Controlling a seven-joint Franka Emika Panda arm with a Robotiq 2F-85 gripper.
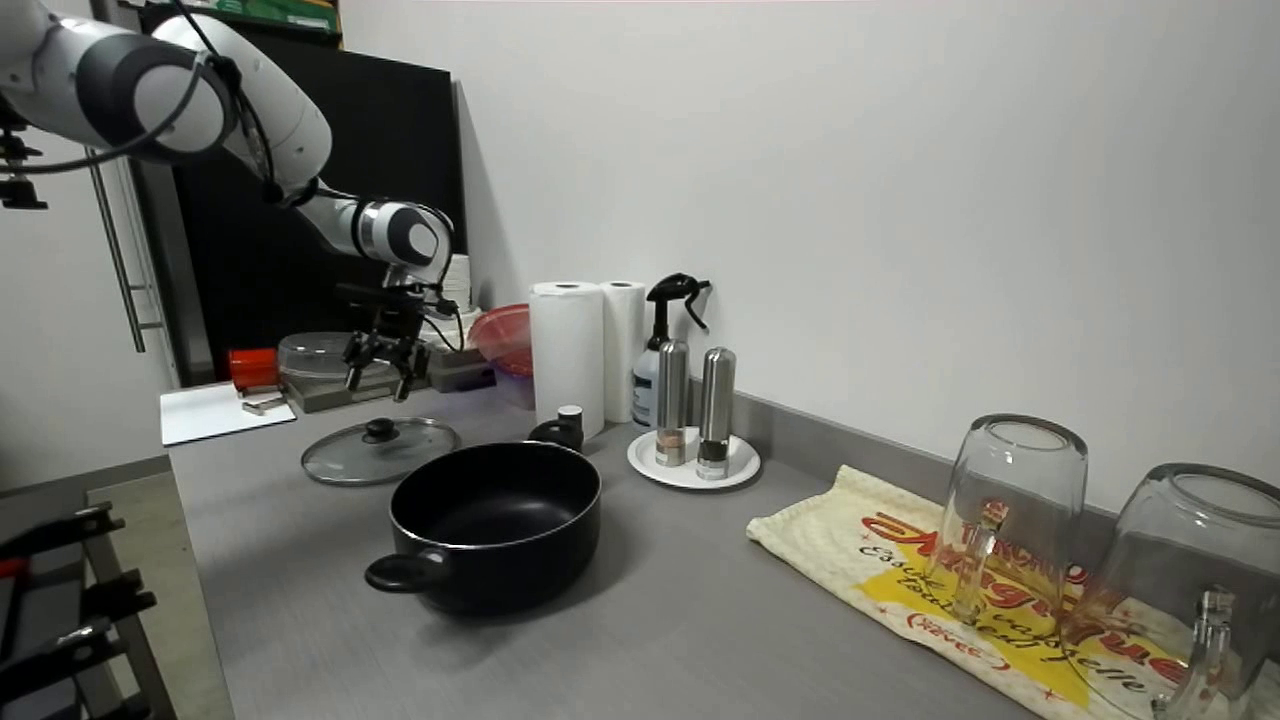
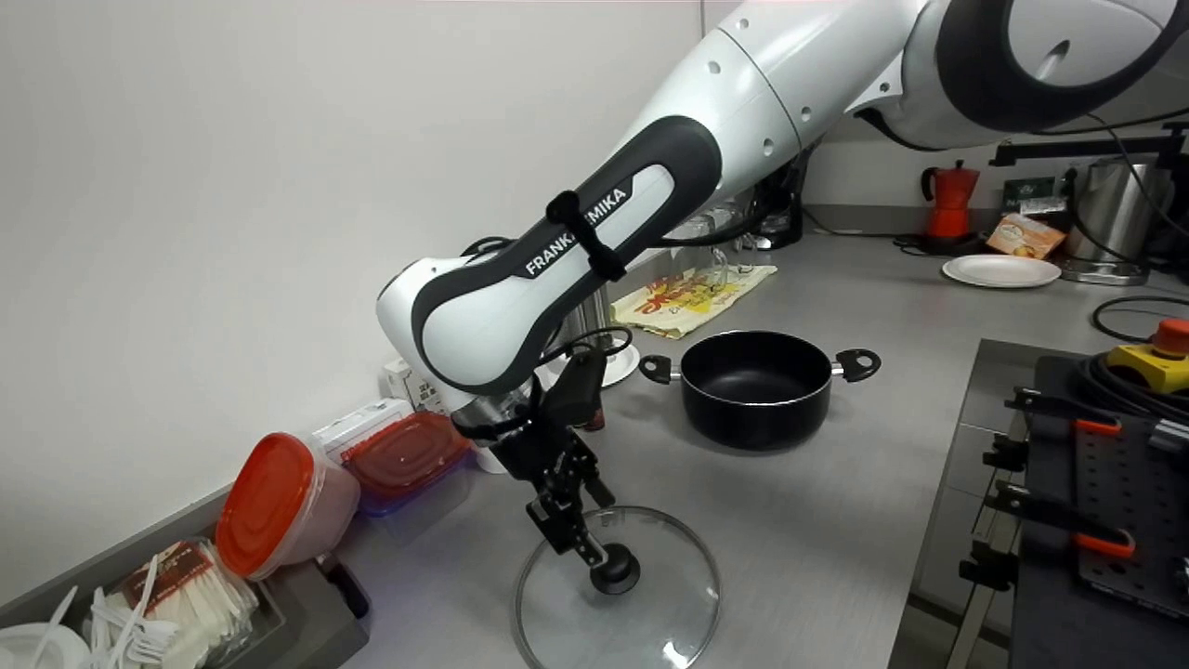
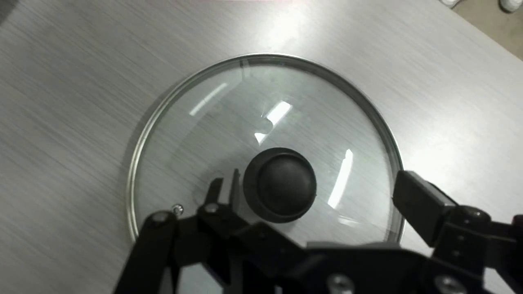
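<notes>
A glass lid (image 1: 342,461) with a metal rim lies flat on the grey counter, its black knob (image 3: 280,185) facing up. Over it hangs my gripper (image 1: 379,383), open and empty. In the wrist view the knob appears between the two spread fingers, much closer to the left one than to the right finger (image 3: 420,208). From exterior view 1 the fingertips look a little higher than the knob; contact cannot be made out. A black pot (image 2: 755,413) with two side handles stands uncovered on the counter, apart from the lid.
Paper towel rolls (image 1: 567,360), a spray bottle (image 1: 645,378) and a white plate (image 1: 734,475) bearing two grinders line the wall. Lidded plastic tubs (image 2: 267,507) sit behind the lid. Two glass mugs (image 1: 1020,480) rest on a printed cloth. Counter between lid and pot is clear.
</notes>
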